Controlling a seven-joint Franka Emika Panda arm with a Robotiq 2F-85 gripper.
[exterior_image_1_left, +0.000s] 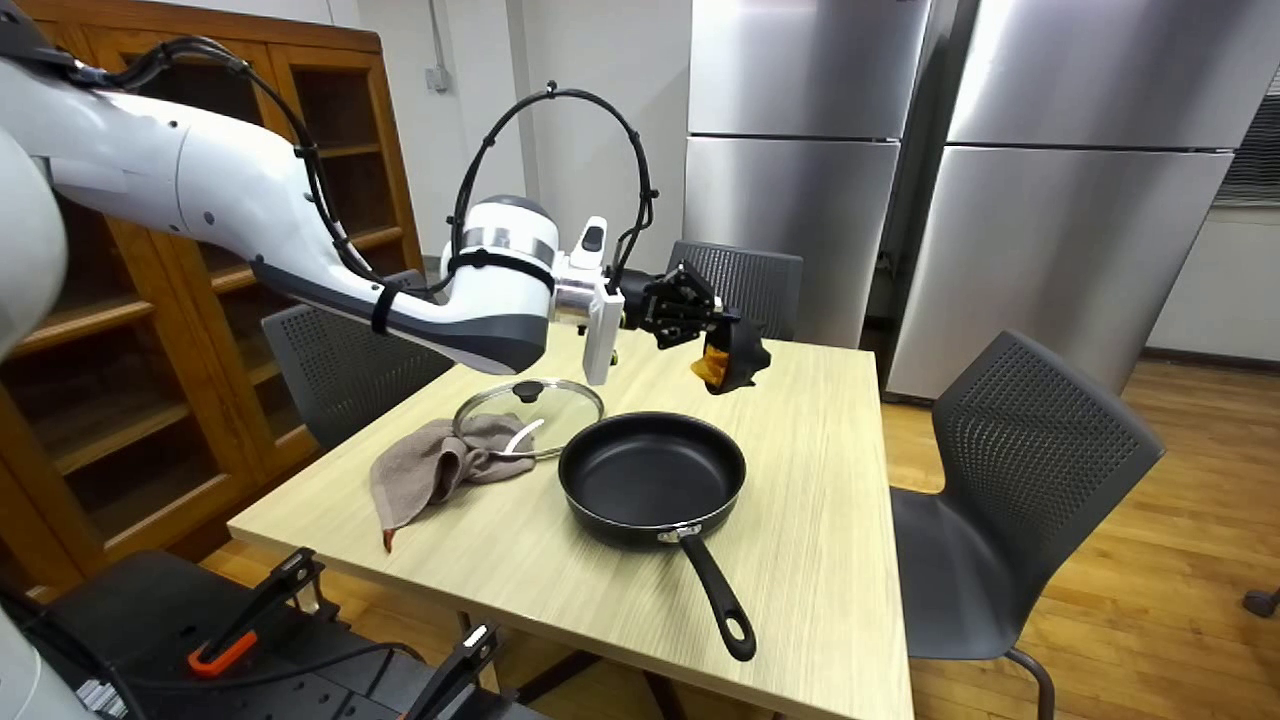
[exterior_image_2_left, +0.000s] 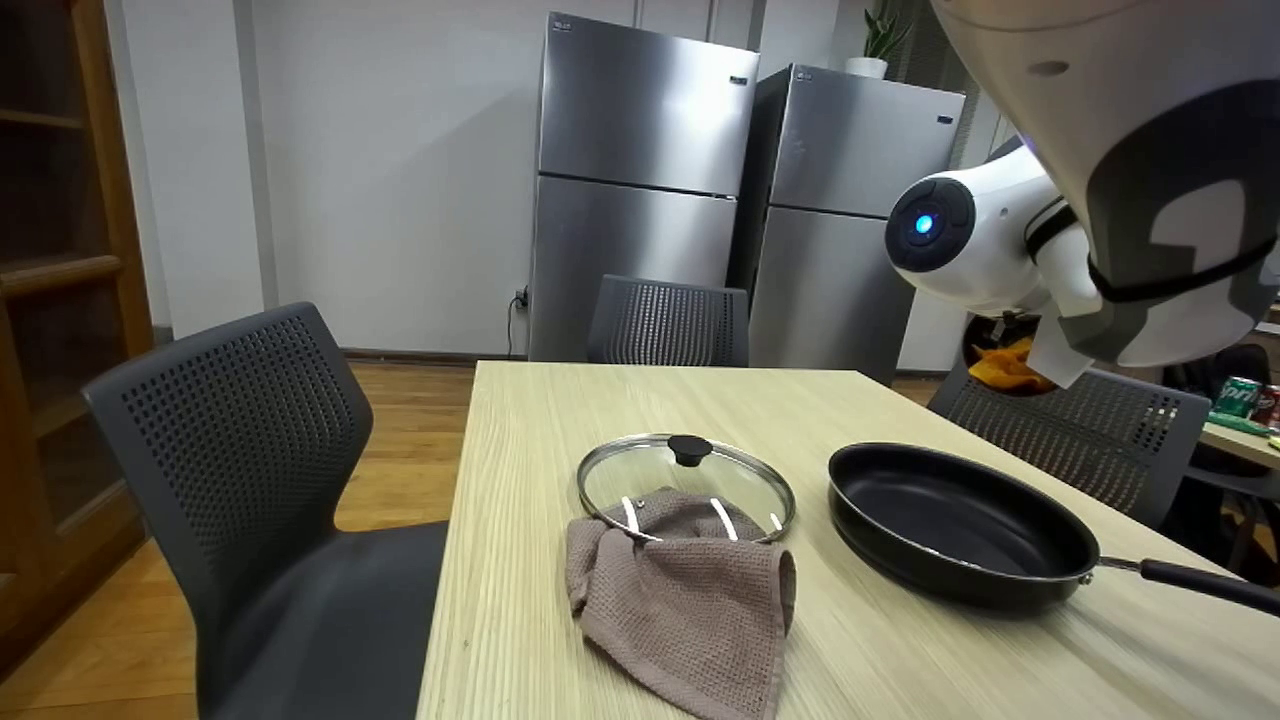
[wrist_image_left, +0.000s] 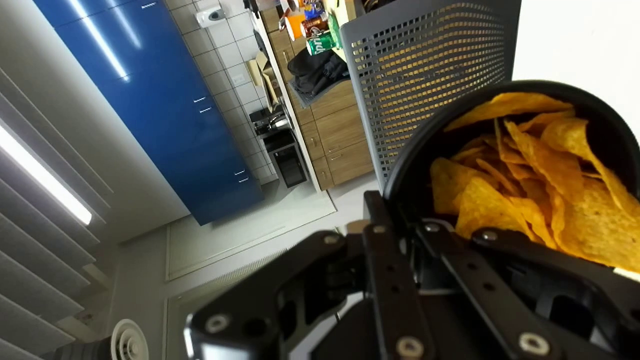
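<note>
My gripper is shut on the rim of a black bowl, one finger inside and one outside. Orange tortilla chips fill the bowl. In exterior view 1 the bowl hangs tilted in the air above the table, beyond the pan, its mouth and some chips turned to the left. A black frying pan stands empty on the table, its handle towards the front. Exterior view 2 shows the chips partly behind my arm, with the gripper hidden there.
On the wooden table, left of the pan, a glass lid with a black knob rests partly on a crumpled brown towel. Chairs surround the table. Its right side is clear.
</note>
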